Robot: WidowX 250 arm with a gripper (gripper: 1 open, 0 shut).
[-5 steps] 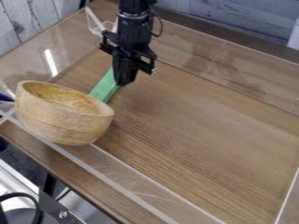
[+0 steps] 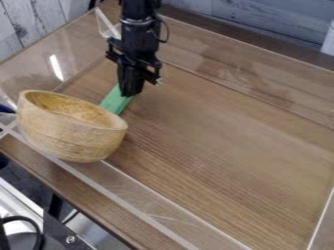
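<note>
The black robot arm (image 2: pixel 141 34) reaches down from the top of the view, its gripper (image 2: pixel 125 86) low over a green elongated object (image 2: pixel 115 101) lying on the wooden table. The gripper looks narrow, with its fingertips at or just above the green object's upper end; whether they touch it is too small to tell. A large tan wooden bowl (image 2: pixel 68 127) sits at the lower left, right beside the green object's lower end.
The wooden table (image 2: pixel 222 146) is clear across the middle and right. Cables lie at the left edge and in the lower-left corner. Walls border the table at the top left and top right.
The gripper has moved left and slightly down, toward the green object's upper end. The bowl and the green object look unmoved.
</note>
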